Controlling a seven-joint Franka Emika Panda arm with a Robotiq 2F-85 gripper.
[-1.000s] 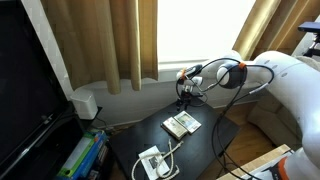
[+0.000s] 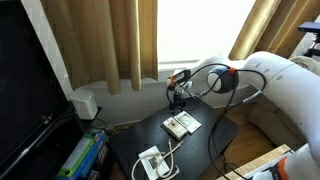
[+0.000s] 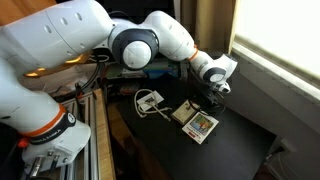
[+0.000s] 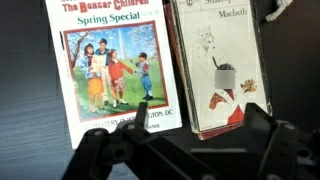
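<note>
Two paperback books lie side by side on a dark table. In the wrist view, the Boxcar Children book [image 4: 115, 75] has a white and red cover with a picture of children. The Macbeth book [image 4: 222, 60] is to its right, pale, with dark and red edges showing along its left and bottom. My gripper is open, its fingers apart at the bottom of the wrist view, with nothing seen between them. It appears to hang above the books' lower edges. In exterior view 2 the gripper [image 3: 210, 95] is over the table beyond the two books.
A flat white card with a white cord [image 3: 150, 101] looped over it lies on the table beside the books. A wall and window stand close behind the arm. Bare table [image 3: 215, 155] extends on the near side in exterior view 2.
In exterior view 1 my gripper has shifted left and somewhat lower, toward the books. The books have not visibly moved.
</note>
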